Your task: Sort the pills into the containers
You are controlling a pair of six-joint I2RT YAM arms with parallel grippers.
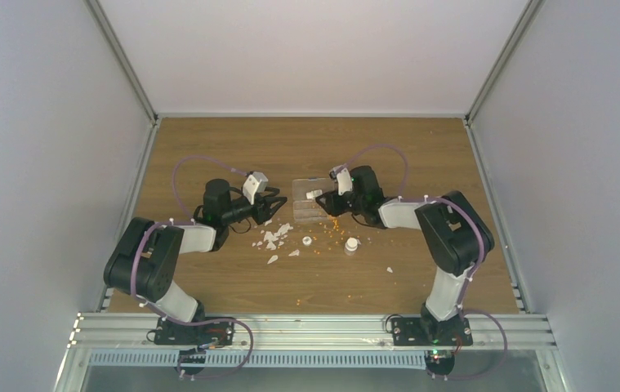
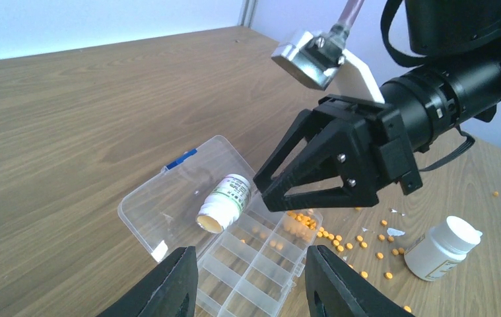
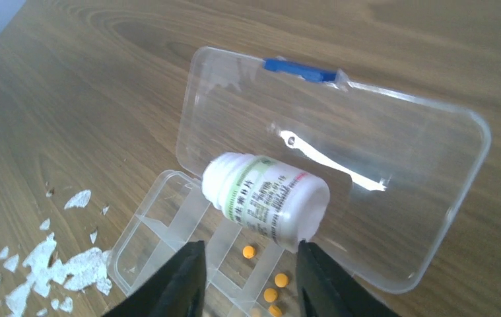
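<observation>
A clear plastic pill box [image 1: 310, 210] lies with its lid [image 3: 399, 145] folded back. A white labelled bottle rests on its side across the lid and the edge of the compartments, its open mouth [image 2: 210, 223] showing in the left wrist view. Just short of the bottle, my right gripper has its fingers apart and nothing between them. My left gripper [image 1: 282, 201] hangs open and empty to the left of the box. A few orange pills [image 3: 272, 295] lie in the compartments; others [image 2: 340, 246] are scattered on the table.
A second white bottle [image 1: 350, 245] stands upright in front of the box, with a small white cap [image 1: 307, 241] to its left. White broken pieces [image 3: 56, 271] litter the table left of the box. The table's back is clear.
</observation>
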